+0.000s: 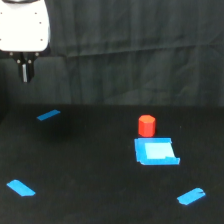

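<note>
A small red block [146, 126] stands on the black table toward the right, just behind a blue-taped square with a white middle [159, 151]. My gripper [27, 72] hangs high at the upper left, far above and to the left of the block. Its narrow fingers appear dark and close together; I cannot tell whether they are open or shut.
Strips of blue tape mark the table at left back [48, 114], front left [21, 187] and front right [191, 195]. A dark cloth hangs behind. The middle of the table [100, 170] is clear.
</note>
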